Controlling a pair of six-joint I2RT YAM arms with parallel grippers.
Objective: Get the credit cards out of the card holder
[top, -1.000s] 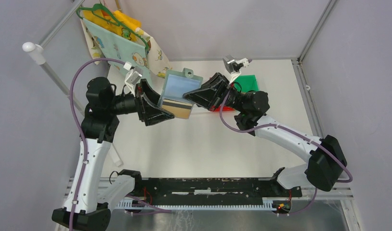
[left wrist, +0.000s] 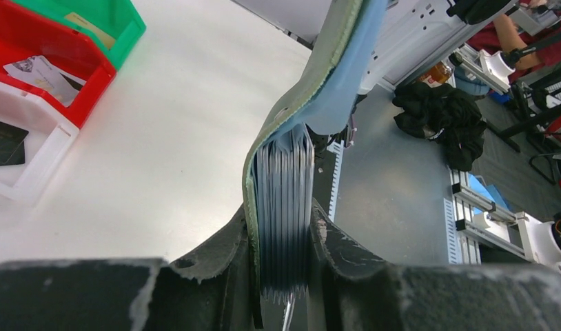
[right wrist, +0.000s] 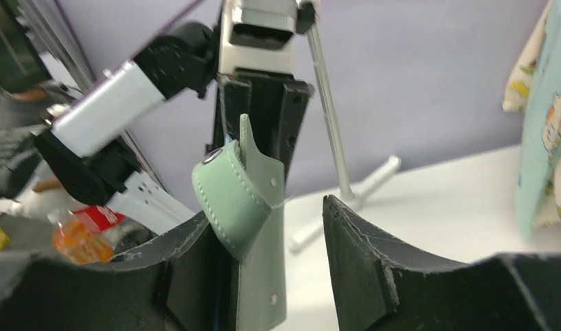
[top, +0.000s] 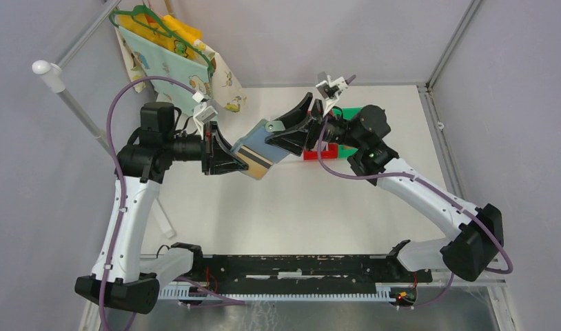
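A pale green card holder (top: 247,141) hangs open in the air between the two arms. My left gripper is shut on its stack of sleeves, which shows edge-on in the left wrist view. A tan card (top: 253,162) with a dark stripe shows in the lower part, in the top view. At the holder's upper end, my right gripper is part open, with the holder's snap flap (right wrist: 233,196) between its fingers, close against the left one. A gap separates the flap from the right finger (right wrist: 353,248). Whether the right fingers touch any card is hidden.
Behind the right gripper stand a red tray (top: 321,153) and a green tray (top: 348,112). Beside them in the left wrist view is a white tray (left wrist: 54,155) holding a dark flat item. Hanging cloths (top: 185,65) occupy the back left. The table's middle is clear.
The holder has tilted, its upper end swinging right and toward the viewer. The right gripper has shifted up over the snap flap and opened somewhat; the left wrist has turned, still holding.
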